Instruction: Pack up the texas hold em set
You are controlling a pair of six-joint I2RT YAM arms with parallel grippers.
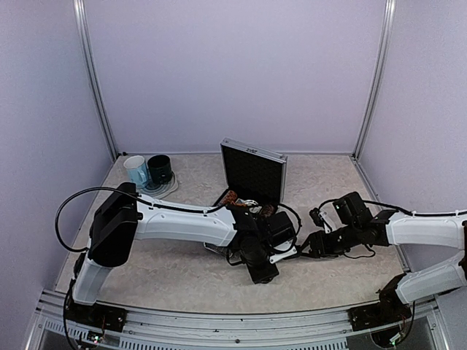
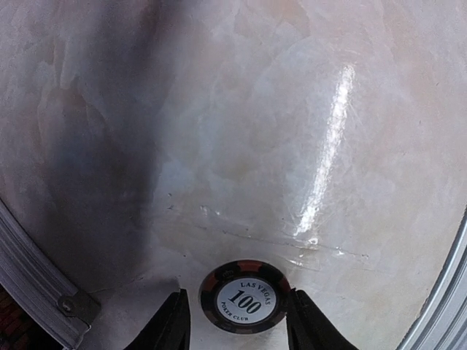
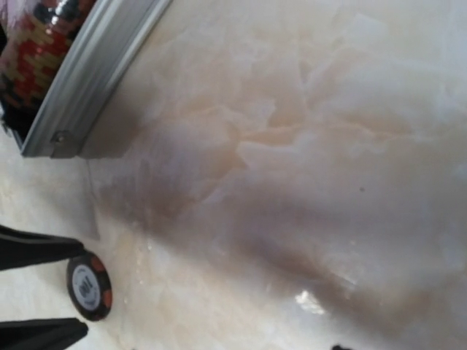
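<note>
A dark poker chip marked 100 (image 2: 246, 300) shows face-on in the left wrist view, between the fingertips of my left gripper. The right fingertip meets its rim or nearly so, with a small gap on the other side. In the right wrist view the same chip (image 3: 89, 286) shows beside two black fingers (image 3: 44, 249) from the left. Silver-edged, the open case (image 1: 252, 175) stands behind my left arm, patterned chips or cards inside partly hidden. My right gripper (image 1: 303, 251) is just right of the left one; only dark specks of its tips show in its own view, apart.
The case's metal corner (image 3: 62, 138) is close to the chip. A blue mug (image 1: 136, 170) and a black mug (image 1: 160, 169) stand at the back left. Bare tabletop (image 1: 339, 179) lies to the right of the case.
</note>
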